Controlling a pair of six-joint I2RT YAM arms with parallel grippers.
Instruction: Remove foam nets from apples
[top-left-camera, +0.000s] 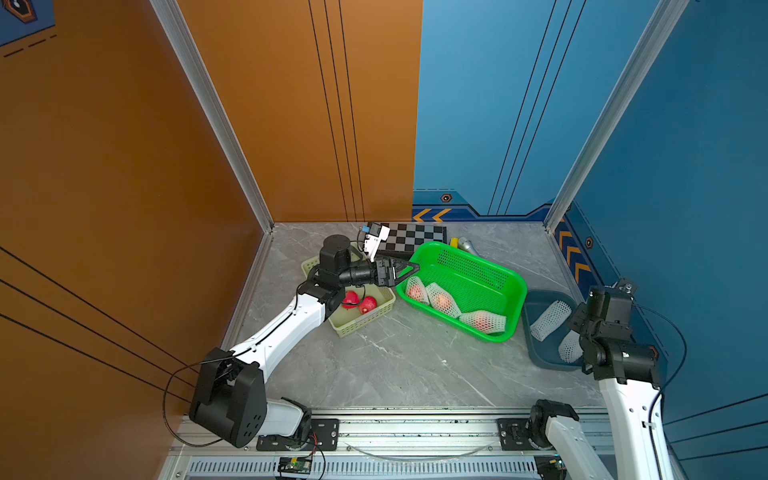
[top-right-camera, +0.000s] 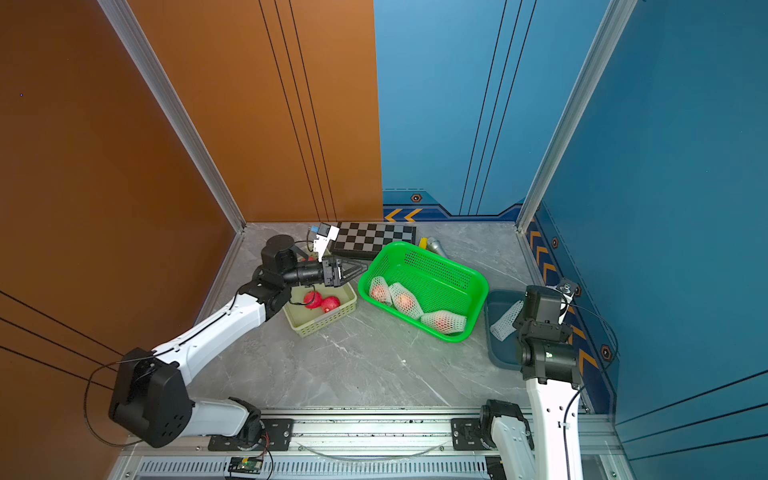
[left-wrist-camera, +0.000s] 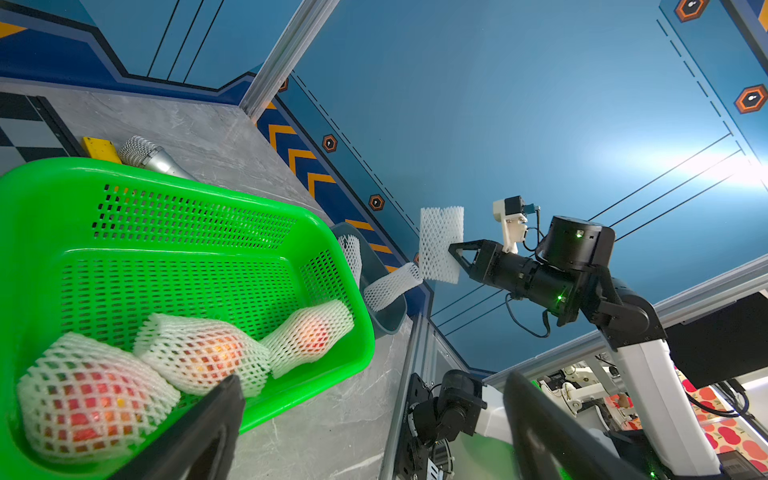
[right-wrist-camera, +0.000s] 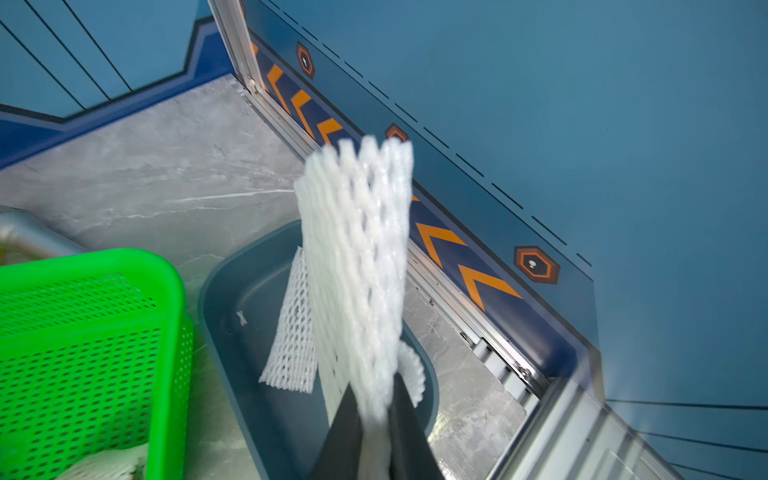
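My right gripper is shut on a white foam net (right-wrist-camera: 356, 264), held upright over a dark blue bin (top-left-camera: 544, 352) on the right, where more nets (right-wrist-camera: 284, 336) lie. My left gripper (top-left-camera: 408, 270) stands open, empty, above the green basket's left end. The green basket (top-left-camera: 472, 272) holds netted apples (left-wrist-camera: 96, 400) along its near side. A beige basket (top-right-camera: 320, 320) at the left holds bare red apples (top-left-camera: 368, 305), partly hidden behind the left arm.
A checkered board (top-left-camera: 404, 236), a yellow object (left-wrist-camera: 101, 149) and a microphone (left-wrist-camera: 160, 160) lie along the back. The front of the grey table (top-left-camera: 424, 376) is clear.
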